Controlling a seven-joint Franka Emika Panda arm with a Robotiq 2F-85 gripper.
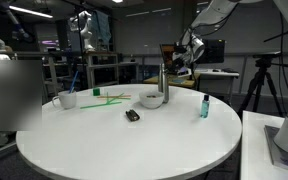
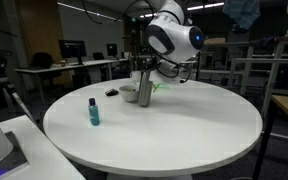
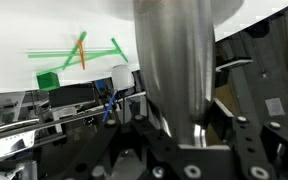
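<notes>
A tall silver metal bottle point(image 1: 164, 86) is upright beside a white bowl point(image 1: 151, 100) on the far right part of the table. My gripper is shut on this bottle point(image 3: 174, 60), which fills the space between its fingers in the wrist view. From the opposite side, the arm comes down over the bottle point(image 2: 145, 90) near its top. Its base looks level with the tabletop, though whether it touches is hard to tell.
The white round table point(image 1: 94, 150) also carries a teal bottle point(image 1: 205, 106), a black object point(image 1: 132, 115), a white mug point(image 1: 68, 100), a green block point(image 1: 97, 91) and thin green and orange sticks point(image 1: 109, 100). Its front half is mostly bare.
</notes>
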